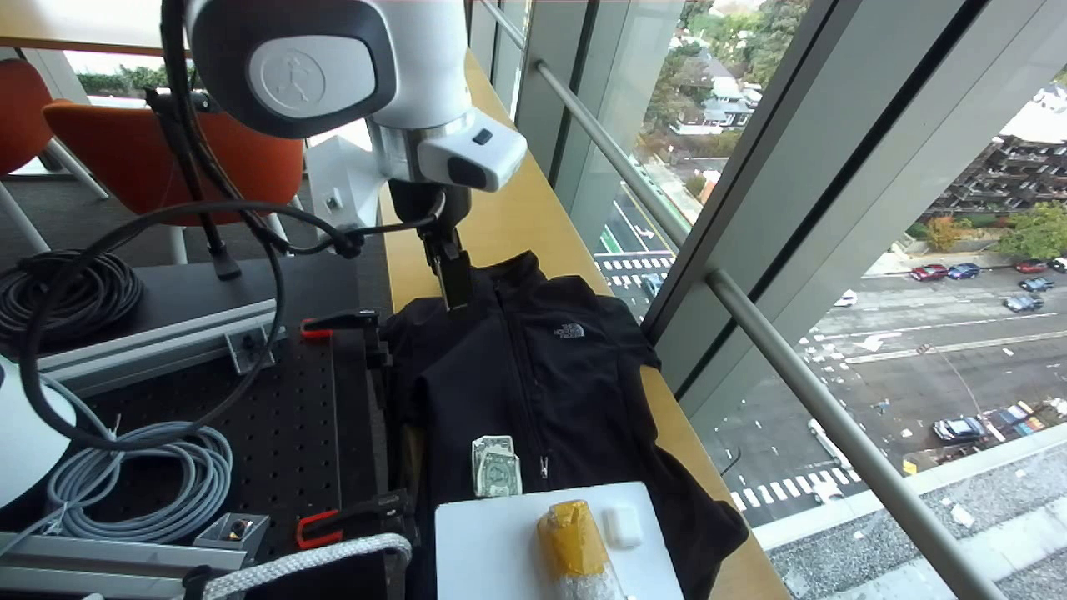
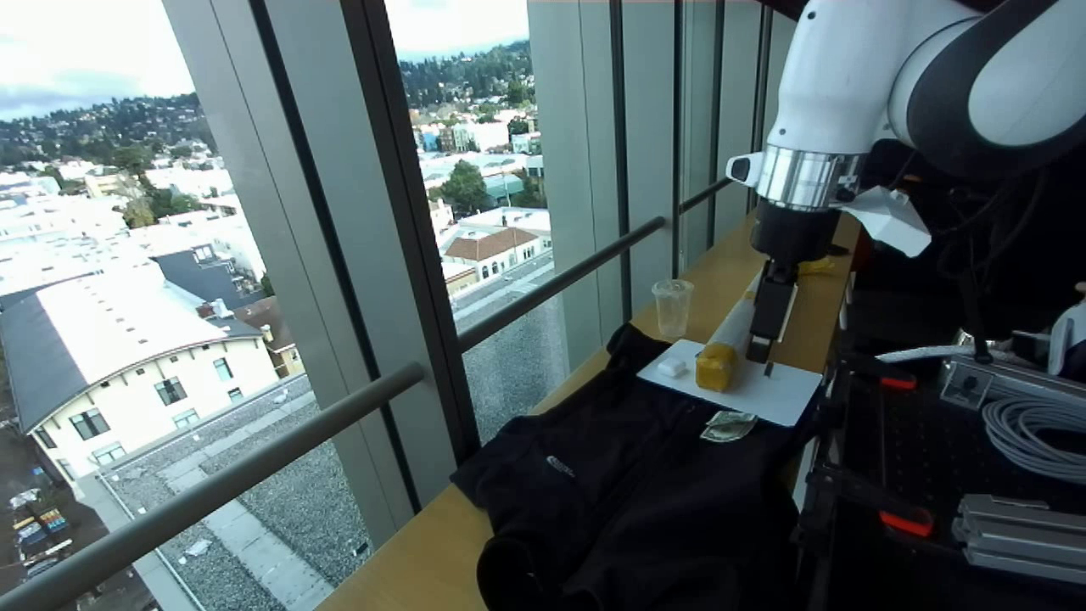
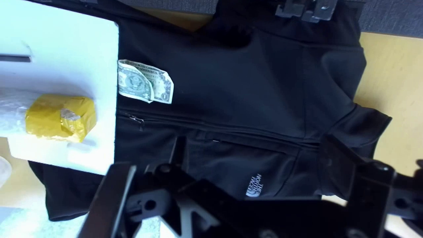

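A black zip jacket (image 1: 590, 350) lies spread on the wooden ledge, its chest logo facing up. On it, against the edge of a white board (image 3: 95, 47), rests a folded dollar bill (image 3: 162, 85). The board carries a roll with yellow wrapping (image 3: 59, 117) at one end and a small white case (image 1: 622, 527). My gripper is open and empty, its fingers wide apart above the jacket, toward the collar end. In exterior view 1 one finger hides part of the jacket's shoulder. The wrist view shows the white case only faintly against the white board.
A clear plastic cup (image 2: 672, 307) stands behind the board. Window glass and a metal rail (image 1: 830, 390) border one side. Clamps (image 1: 340, 325) and a black perforated plate with coiled grey cable (image 1: 145, 480) lie opposite. Bare ledge is free beyond the collar.
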